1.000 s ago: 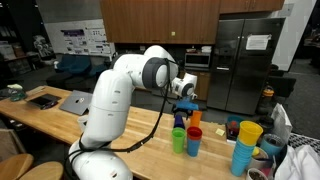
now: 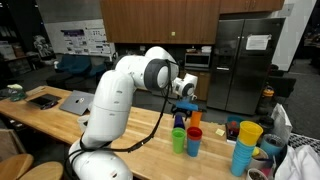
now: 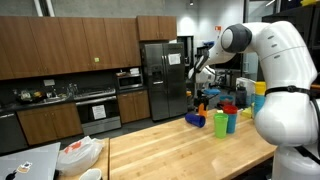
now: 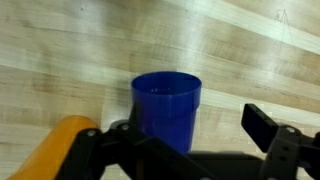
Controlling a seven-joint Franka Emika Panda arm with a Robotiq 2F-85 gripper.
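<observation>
A dark blue cup (image 4: 167, 115) lies on its side on the wooden table between the spread fingers of my gripper in the wrist view. My gripper is open; the cup's rim is nearer the left finger, with a wide gap on the right side. Whether the left finger touches it, I cannot tell. In exterior view 1 the blue cup (image 2: 180, 120) sits just below my gripper (image 2: 186, 106), which is small there. Close by is an orange cup (image 2: 195, 118), whose edge (image 4: 55, 148) shows at the lower left of the wrist view.
A green cup (image 2: 179, 139) and a red cup (image 2: 194, 141) stand nearer the arm's base. Stacked blue and yellow cups (image 2: 245, 148) crowd the right side among other items. Bare tabletop (image 3: 150, 150) stretches left of the cups in exterior view 2.
</observation>
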